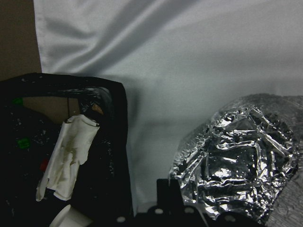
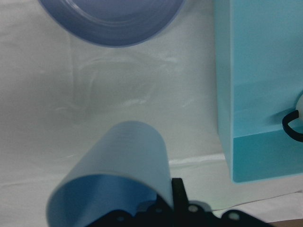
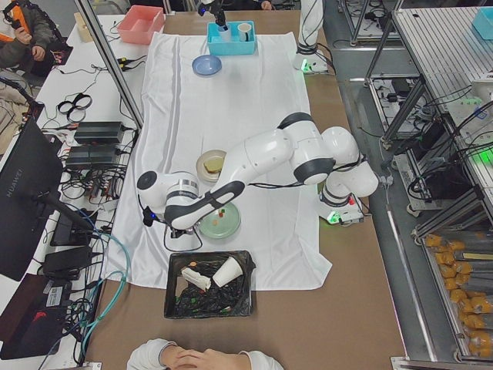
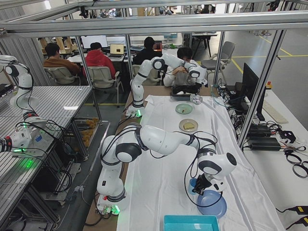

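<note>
In the left wrist view a crumpled foil-covered item hangs at my left gripper, above the cloth beside the black bin, which holds a crumpled wrapper and a white cup. That gripper looks shut on the foil item. My right gripper is shut on a light blue cup, held tilted beside the teal box and near the blue plate. A mug with a dark handle is in the box.
A green plate and a beige plate with food lie mid-table on the white cloth. A pink bin stands at the back left, off the cloth.
</note>
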